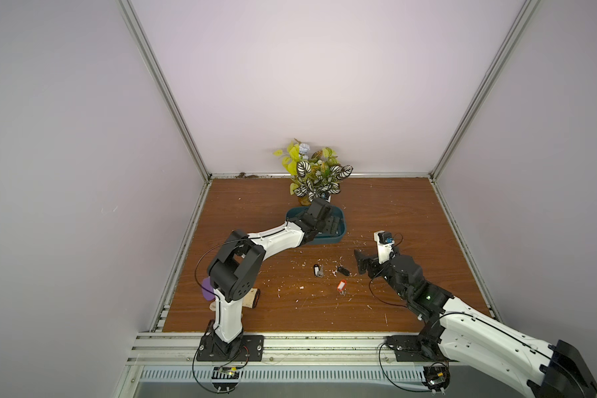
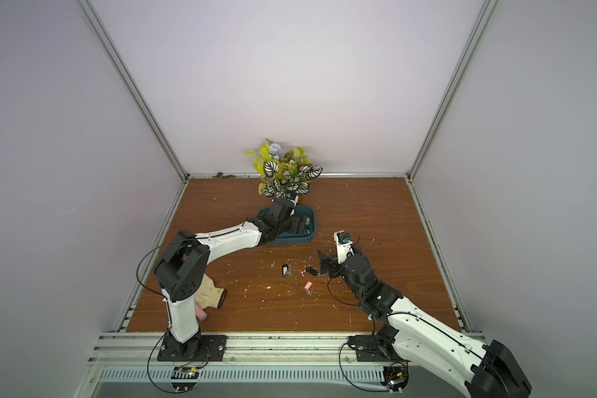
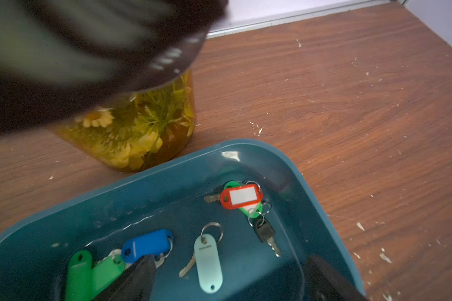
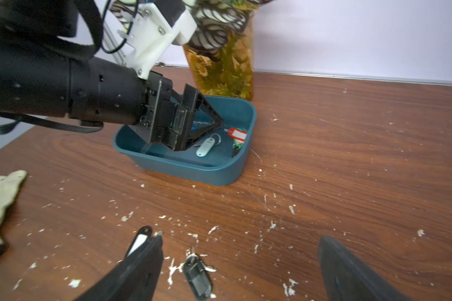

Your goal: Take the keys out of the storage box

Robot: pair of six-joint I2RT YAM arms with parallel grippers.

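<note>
Inside the teal storage box (image 3: pixel 266 150) lie a pale mint-tagged key (image 3: pixel 208 263), a red-tagged key (image 3: pixel 242 196) overlapping a green tag, a black-headed key (image 3: pixel 264 230), a blue tag (image 3: pixel 146 245) and green tags (image 3: pixel 78 273) at the left. Above them my left gripper is open, its fingers (image 3: pixel 135 281) spread wide over the box with nothing held. My right gripper hangs open and empty above the table, right of the box's front. On the table lie a black-and-white key item (image 1: pixel 317 270), a black fob (image 1: pixel 343 270) and a red-tagged key (image 1: pixel 341 286).
A leafy plant in an amber vase (image 4: pixel 223 62) stands right behind the box. At the front left are a beige glove (image 2: pixel 209 292) and a pink object (image 2: pixel 200 312). Pale crumbs dot the table, whose right side is clear.
</note>
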